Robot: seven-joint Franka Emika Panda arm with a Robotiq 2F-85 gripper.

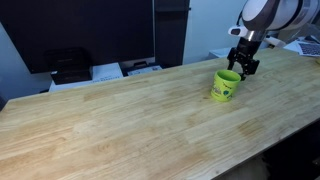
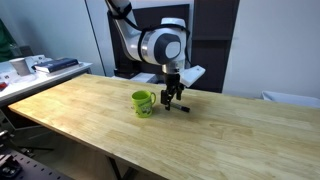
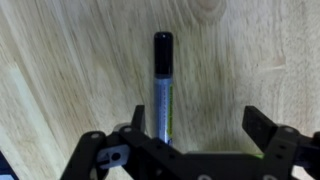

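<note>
A marker (image 3: 163, 95) with a black cap lies on the wooden table in the wrist view, its lower end reaching down toward my gripper. The fingers stand open, with the left finger close beside the marker and a wider gap on the right. In exterior view 2 the marker (image 2: 180, 107) lies just under my gripper (image 2: 172, 98). A yellow-green mug (image 2: 142, 106) stands upright close by. Exterior view 1 has my gripper (image 1: 243, 67) behind the mug (image 1: 225, 86), which hides the marker there at least in part.
The wooden table (image 1: 110, 120) is broad and bare away from the mug. Papers and a dark item (image 2: 55, 64) sit at the far left in exterior view 2. Dark panels (image 1: 80, 35) stand behind the table.
</note>
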